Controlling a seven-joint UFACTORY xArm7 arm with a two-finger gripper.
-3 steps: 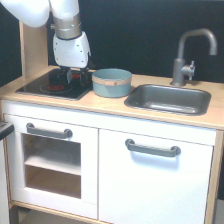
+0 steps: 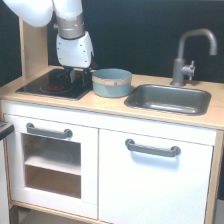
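A grey-green pot [image 2: 112, 84] sits on the wooden counter between the stove and the sink. Just left of it, over the right part of the black cooktop [image 2: 48, 86], my gripper [image 2: 80, 75] points down from the white arm. Its fingers are dark and small against the dark background, close to the pot's left side. Whether they touch the pot, or have anything between them, cannot be made out.
The steel sink [image 2: 168, 99] and its grey faucet [image 2: 184, 64] are on the right. Bare counter [image 2: 110, 109] runs along the front. Below are an open-looking oven compartment [image 2: 53, 166] and a white cabinet door [image 2: 150, 185] with dark handles.
My arm and gripper have shifted slightly to the right. The pot shows no clear movement.
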